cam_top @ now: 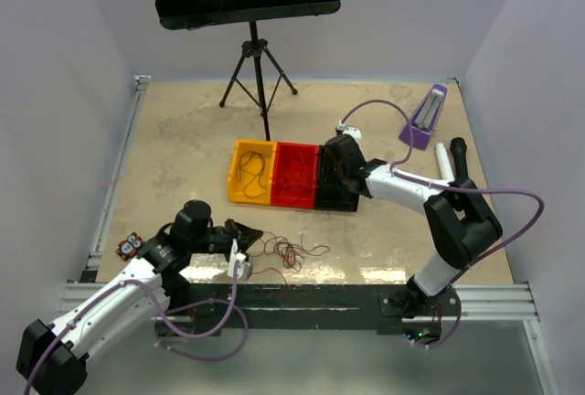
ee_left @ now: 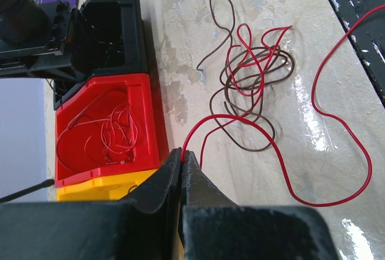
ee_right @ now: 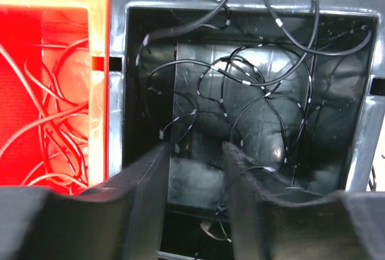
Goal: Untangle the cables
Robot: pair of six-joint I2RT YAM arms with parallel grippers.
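Observation:
My left gripper is shut on a red cable, which loops away to the right in the left wrist view. A loose tangle of that red cable and a brown cable lies on the table. The right gripper is open, low over the black bin, its fingers apart. The black cable lies partly in that bin, with loops hanging over the far rim. Whether any strand touches the right fingers is blurred.
Beside the black bin stand a red bin with red cable and a yellow bin with a dark cable. A music stand rises behind them. A purple metronome sits at the back right. The table's left half is mostly clear.

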